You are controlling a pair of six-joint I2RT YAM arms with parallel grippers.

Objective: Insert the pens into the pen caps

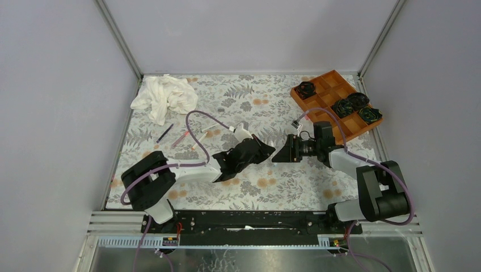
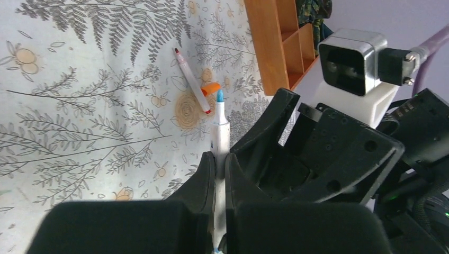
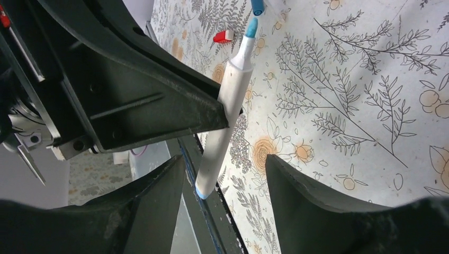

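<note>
A white pen with a light-blue tip [image 2: 221,129] [image 3: 235,84] stands in my left gripper, which is shut on its barrel. My right gripper has its fingers apart around the pen's lower part, with visible space beside it. The two grippers are close together in the top view. On the table lie a red-tipped pen [image 2: 191,79] and an orange cap [image 2: 210,89]. A blue piece [image 3: 257,6] and a red one [image 3: 223,36] show in the right wrist view. More pens [image 1: 180,137] lie at the left.
A wooden compartment tray [image 1: 320,85] with dark coils stands at the back right. A crumpled white cloth [image 1: 163,96] lies at the back left. The patterned table [image 1: 249,102] is fairly clear at centre back and front.
</note>
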